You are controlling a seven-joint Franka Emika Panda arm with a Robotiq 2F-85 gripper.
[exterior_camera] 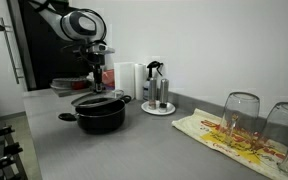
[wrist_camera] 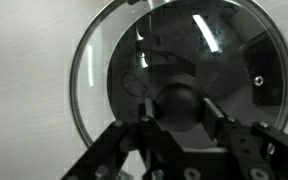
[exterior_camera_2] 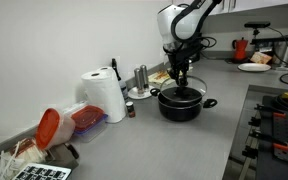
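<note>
My gripper is shut on the round black knob [wrist_camera: 178, 104] of a glass lid [wrist_camera: 124, 95] in the wrist view. The clear lid has a steel rim, and dark pot shows through most of it. In exterior view 1 the lid [exterior_camera: 88, 100] is at the top of a black two-handled pot [exterior_camera: 102, 121], over its left part. Exterior view 2 shows the lid [exterior_camera_2: 167, 93] over the pot [exterior_camera_2: 180, 110], offset from it. Whether the rim touches the pot is hard to tell.
Two steel shakers stand on a white plate [exterior_camera: 158, 109] behind the pot. Paper towels [exterior_camera_2: 101, 100] are nearby. Two upturned glasses [exterior_camera: 239, 115] rest on a yellow cloth [exterior_camera: 209, 132] at the right. The counter in front of the pot is clear.
</note>
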